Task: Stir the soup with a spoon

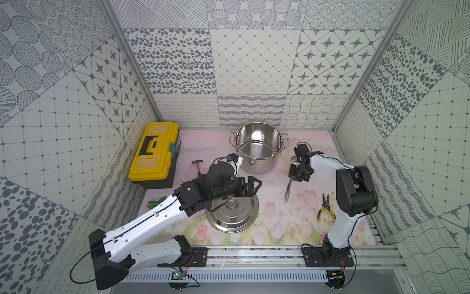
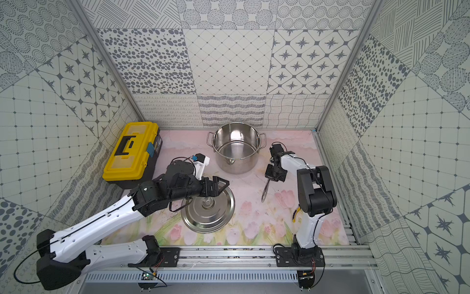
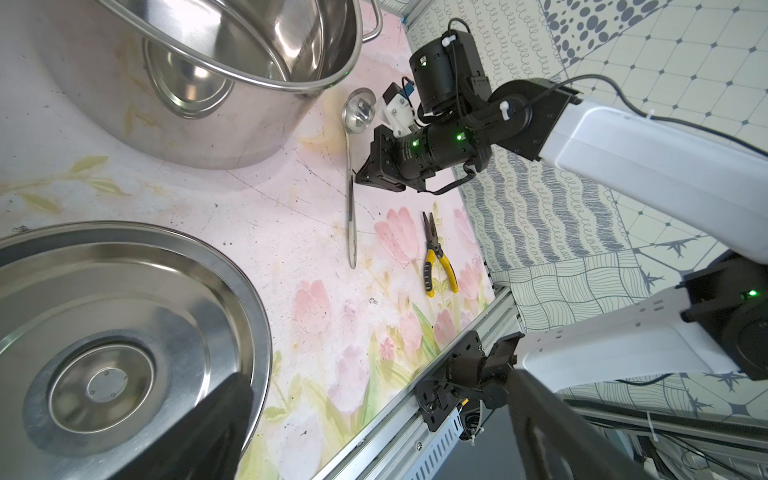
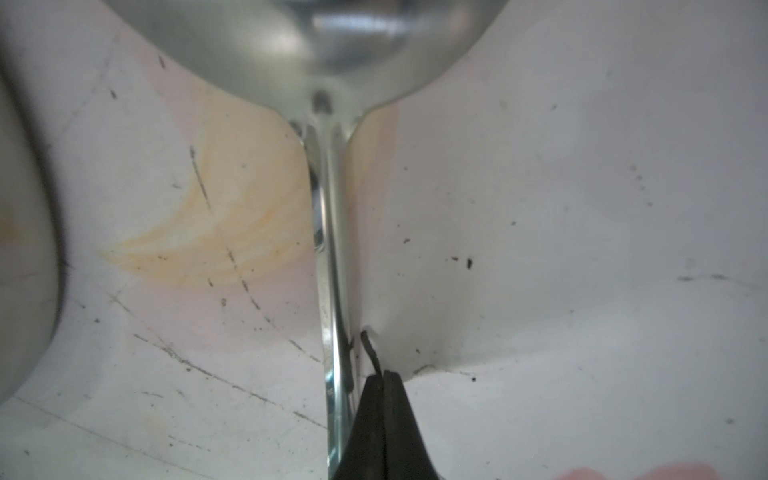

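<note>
A steel ladle (image 3: 351, 224) lies on the pink floral table, right of the large steel pot (image 1: 259, 161), its bowl toward the back. My right gripper is shut with nothing between its fingers, its tips low beside the ladle's handle (image 4: 332, 264), just below the bowl. In the top views my left gripper (image 1: 248, 186) hangs above the steel lid (image 2: 208, 218) in front of the pot, standing open and empty. The pot's bottom shows bare in the top views.
A yellow toolbox (image 1: 154, 149) stands at the back left, with a hammer (image 1: 197, 162) beside it. Pliers (image 3: 439, 264) lie at the right front. The table is fairly clear between the lid and the pliers.
</note>
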